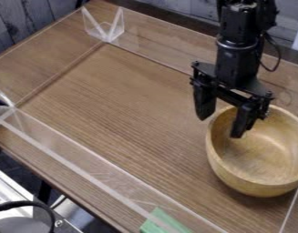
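Note:
My black gripper (221,107) hangs over the rim of a large tan wooden bowl (261,168) at the right of the camera view, its two finger parts spread apart at the bowl's back left. Whether anything is between the fingers is unclear; their tips are dark against the bowl.
The wooden table (115,118) is mostly clear at the centre and left. A green object (161,221) lies at the bottom edge. Clear tape marks or plastic pieces sit at the back left and left edge. A black cable lies at the lower left corner.

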